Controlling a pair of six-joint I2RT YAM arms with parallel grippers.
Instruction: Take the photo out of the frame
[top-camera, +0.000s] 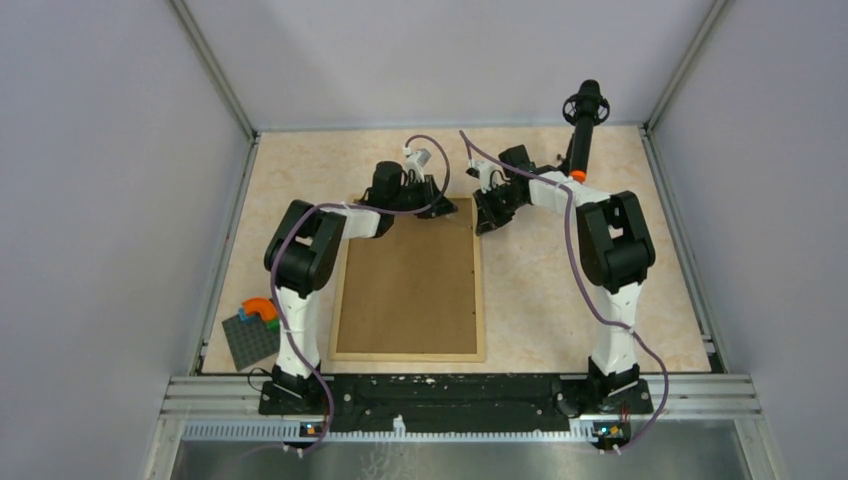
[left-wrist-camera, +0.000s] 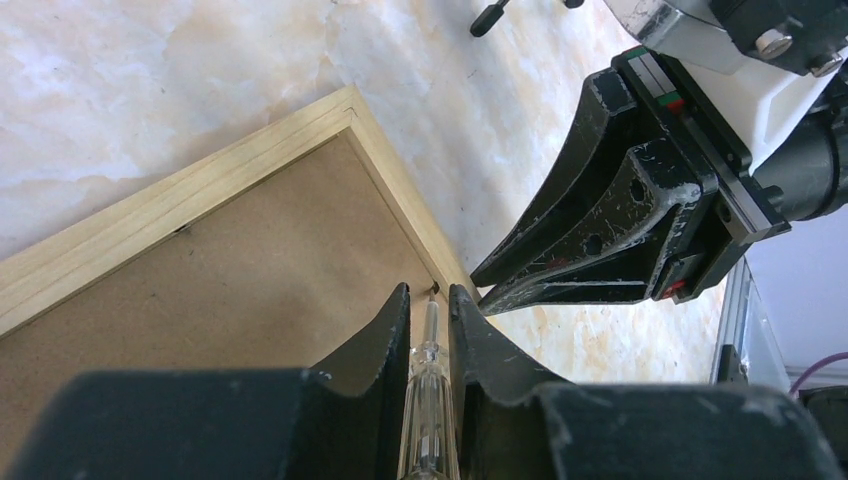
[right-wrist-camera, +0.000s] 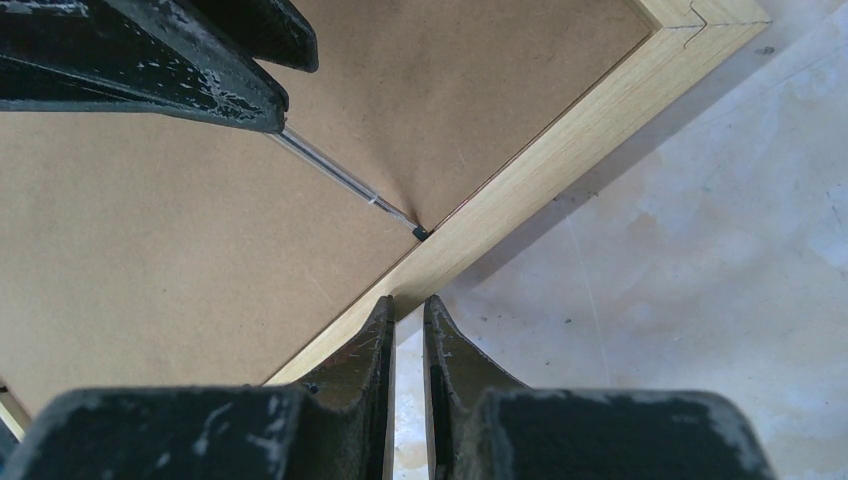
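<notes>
The picture frame lies face down, its light wooden rim (top-camera: 481, 300) around a brown backing board (top-camera: 410, 290). My left gripper (top-camera: 452, 208) is over the board near the upper right corner. It is shut on a slim tool with a clear handle (left-wrist-camera: 430, 420) and thin metal shaft (right-wrist-camera: 340, 175). The shaft's end meets a small dark piece (right-wrist-camera: 421, 234) at the rim's inner edge; whether that is a tab or the tool's tip I cannot tell. My right gripper is shut on the right-hand rim, close beside this spot. The photo is hidden.
A dark grey plate (top-camera: 250, 342) with an orange curved piece (top-camera: 260, 308) stands at the lower left. A black stand with an orange ring (top-camera: 578, 176) is at the back right. Table right of the frame is bare.
</notes>
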